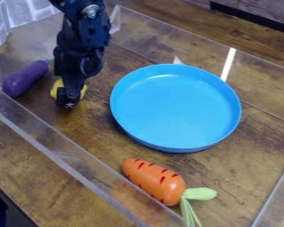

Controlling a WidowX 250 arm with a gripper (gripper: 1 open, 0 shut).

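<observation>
My gripper (68,96) is lowered at the upper left, its fingertips down around a small yellow object (61,90), which is mostly hidden behind them. The fingers appear open around it, though the dark fingers overlap the object. A purple eggplant (26,78) lies just to the left. A blue plate (176,106) sits empty to the right.
An orange carrot (154,181) with green leaves lies at the bottom right of centre. Clear walls (79,173) border the wooden surface. Bare wood shows between the gripper and the carrot.
</observation>
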